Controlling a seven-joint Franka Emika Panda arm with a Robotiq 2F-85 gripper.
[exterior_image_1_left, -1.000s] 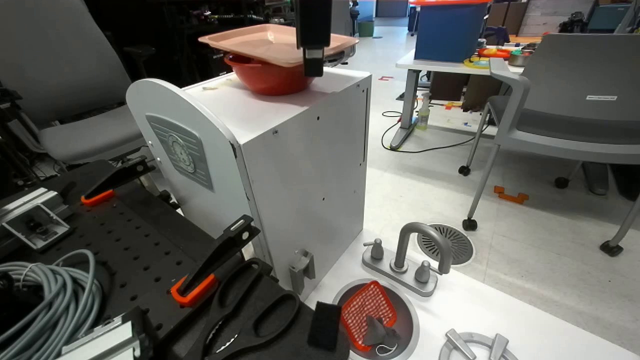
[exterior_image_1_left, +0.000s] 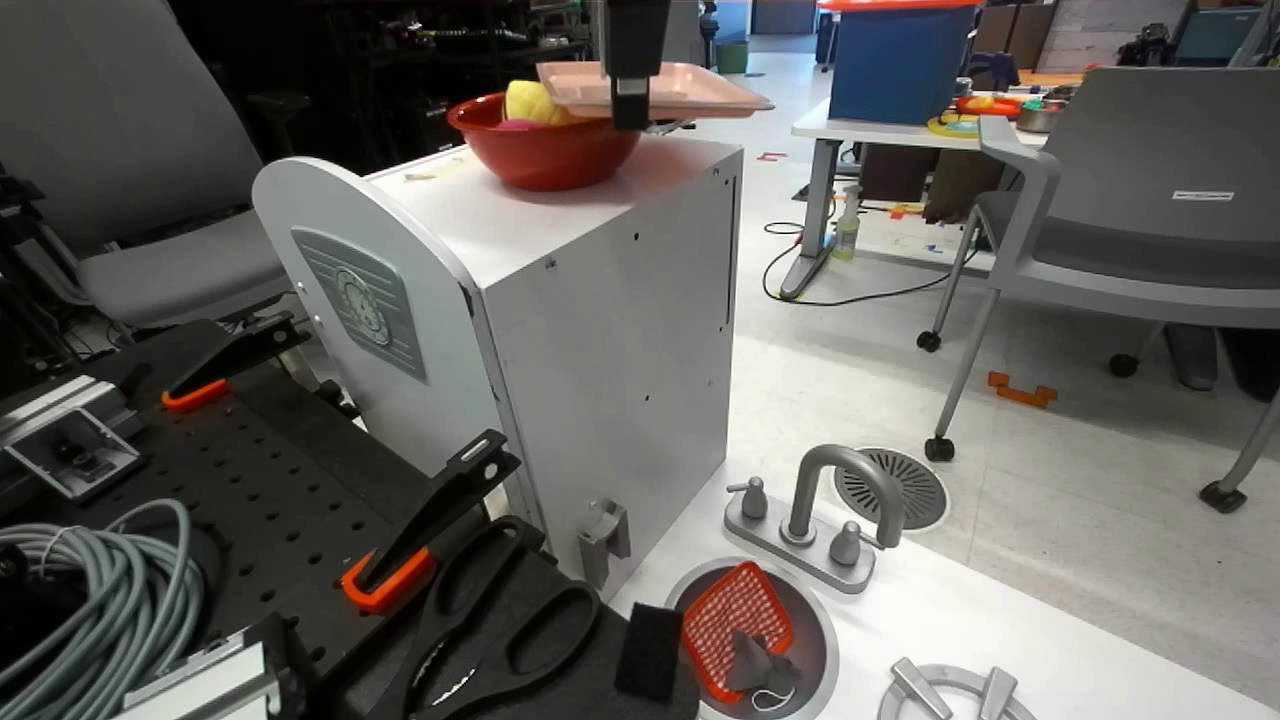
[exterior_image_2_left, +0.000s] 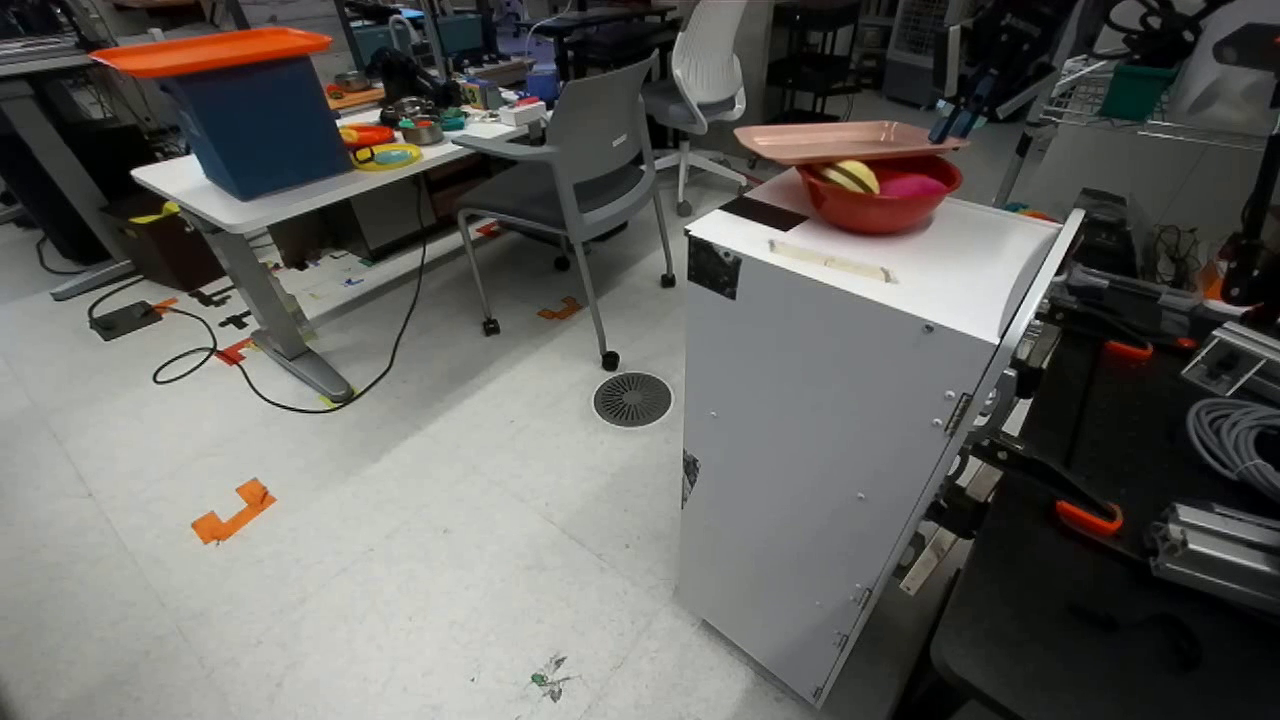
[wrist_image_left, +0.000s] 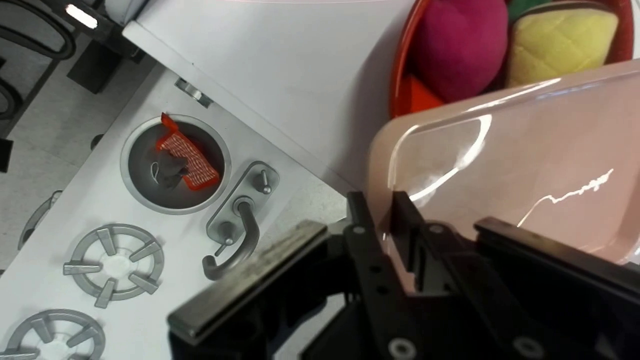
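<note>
A pink tray (wrist_image_left: 522, 156) is pinched at its rim by my gripper, which is shut on it. The red bowl (exterior_image_1_left: 554, 156) stands on top of the white cabinet (exterior_image_1_left: 600, 300). In exterior view 2 the tray (exterior_image_2_left: 840, 142) spans the back of the bowl (exterior_image_2_left: 882, 214); whether they touch I cannot tell. A yellow plush piece (wrist_image_left: 561, 45) and a magenta plush piece (wrist_image_left: 462, 45) lie in the bowl, partly uncovered. The gripper (exterior_image_1_left: 630, 114) is seen from outside at the tray's near side, above the cabinet top.
Below the cabinet top lies a white counter with a faucet (wrist_image_left: 243, 219), a round sink (wrist_image_left: 129, 162) holding a red mesh item (wrist_image_left: 189, 159), and burner rings (wrist_image_left: 114, 264). The black table (exterior_image_1_left: 300, 480) bears clamps and a cable coil. The cabinet top's front part is clear.
The tray has shifted right in exterior view 1, exposing the bowl's left part and the plush pieces in it. My gripper has moved slightly right and up.
</note>
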